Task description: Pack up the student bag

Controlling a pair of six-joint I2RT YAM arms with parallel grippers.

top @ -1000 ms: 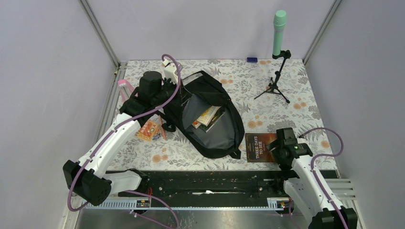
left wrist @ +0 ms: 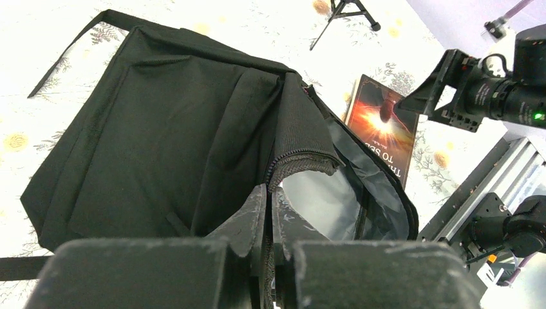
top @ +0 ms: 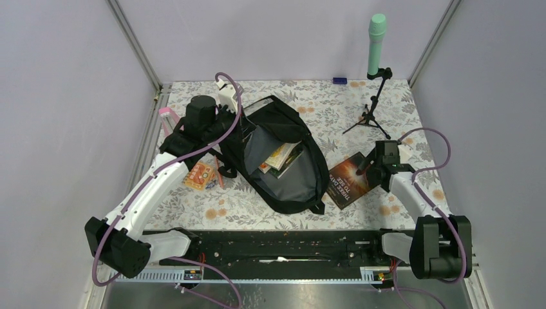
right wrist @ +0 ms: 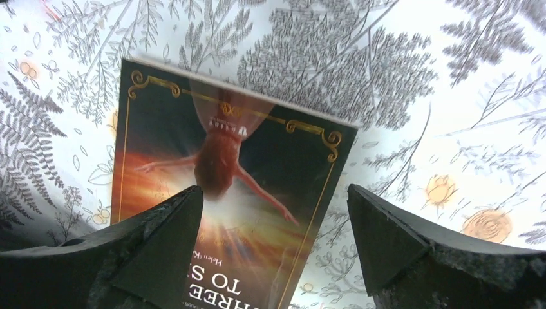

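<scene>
The black bag [top: 291,193] lies open on the table, several books [top: 281,156] showing inside its grey lining. My left gripper is shut on the bag's zippered edge [left wrist: 302,161]; the fabric runs down between its fingers. A dark orange book titled "Three Days to See" [top: 348,183] lies flat and slanted, right of the bag. Over its far end stands my right gripper, open. In the right wrist view its left finger [right wrist: 170,222] overlaps the cover, while the other finger [right wrist: 380,225] is out past the book's edge.
A black tripod [top: 368,117] holding a pale green cylinder [top: 376,42] stands at the back right. A small dark blue box [top: 339,81] sits at the back edge. Left of the bag are an orange item [top: 199,175] and a pink-capped bottle [top: 166,116]. Table between bag and tripod is clear.
My right arm has moved away from the front edge, toward the back. The book has turned from square to slanted, its right end swinging back. The left arm and bag look the same.
</scene>
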